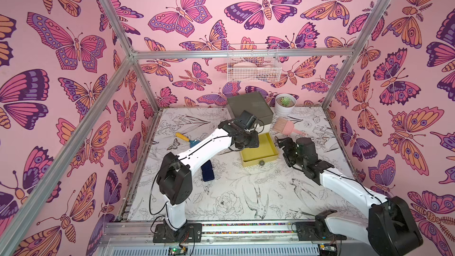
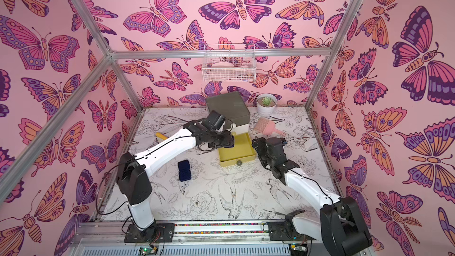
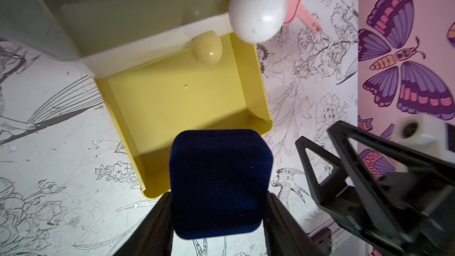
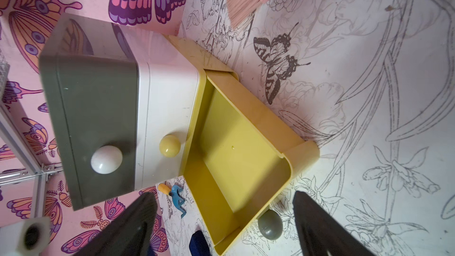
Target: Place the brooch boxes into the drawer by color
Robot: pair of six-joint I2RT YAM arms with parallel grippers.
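Note:
A pulled-out yellow drawer [image 1: 260, 149] [image 2: 237, 149] [image 3: 175, 90] [image 4: 233, 147] sits at the front of the grey and white drawer unit [image 1: 249, 102] [image 2: 228, 104] [image 4: 97, 104]. My left gripper [image 1: 246, 142] [image 2: 223, 140] is shut on a dark navy brooch box [image 3: 219, 182], held over the drawer's front part. The drawer's floor looks empty. Another navy box [image 1: 207, 170] [image 2: 184, 170] lies on the table left of the drawer. My right gripper [image 1: 283, 144] [image 2: 259, 147] stands open right of the drawer, with nothing between its fingers.
A pink brush [image 1: 284, 125] lies right of the unit, a white plant pot [image 1: 285, 109] behind it. A blue and yellow tool [image 1: 181, 137] lies at the left. A wire basket [image 1: 253, 73] hangs on the back wall. The front table is fairly clear.

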